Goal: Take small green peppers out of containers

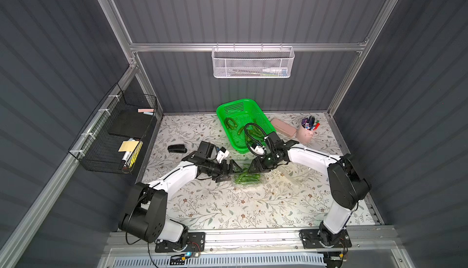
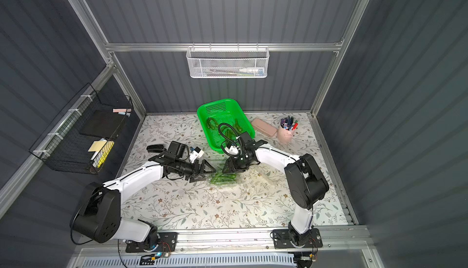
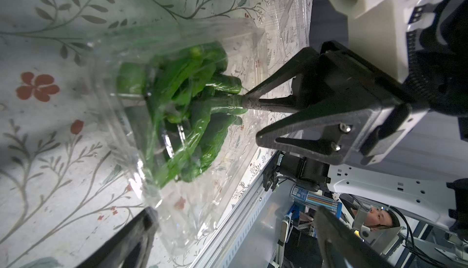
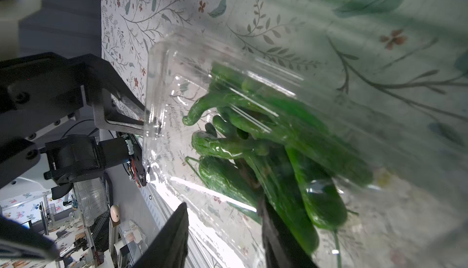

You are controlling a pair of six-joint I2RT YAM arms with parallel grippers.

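Observation:
A clear plastic container [image 1: 247, 179] of small green peppers [image 3: 185, 87] lies at the front middle of the table, between my grippers. In the left wrist view its lid looks clear over the peppers. My left gripper [image 1: 225, 171] is open at the container's left side, its fingers low at the bottom of that view. My right gripper [image 1: 257, 164] is open at the container's right end, its fingertips at the wall; whether they touch it is unclear. Behind sits a green basket [image 1: 234, 106] holding several green peppers.
A pink case [image 1: 282, 127] and pink pen cup [image 1: 305, 135] stand at the back right, a black stapler [image 1: 176, 148] at the left. A wire shelf [image 1: 112, 146] hangs on the left wall. The table front is otherwise clear.

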